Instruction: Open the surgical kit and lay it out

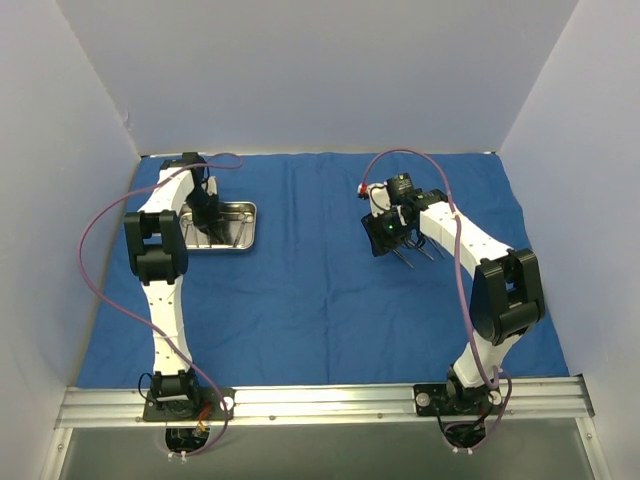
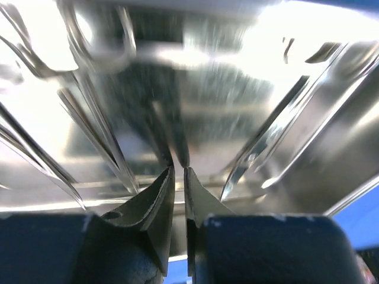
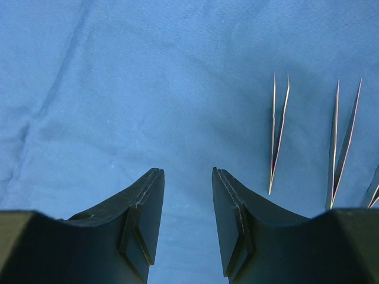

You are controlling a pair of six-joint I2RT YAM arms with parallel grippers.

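The steel tray (image 1: 250, 230) at the left holds several instruments, seen close up in the left wrist view: scissors-like tools (image 2: 98, 118) on the left and slim tools (image 2: 272, 127) on the right. My left gripper is down in the tray between them, its fingertips nearly together; whether anything thin is between them is unclear. My right gripper stands open above the cloth, nothing between its fingers, left of laid-out tweezers (image 3: 278, 136) and further slim instruments (image 3: 346, 142).
The blue cloth (image 1: 310, 290) is clear through the middle and front. Pale walls enclose the back and both sides. The right arm (image 1: 460, 240) partly hides the instruments beneath it in the top view.
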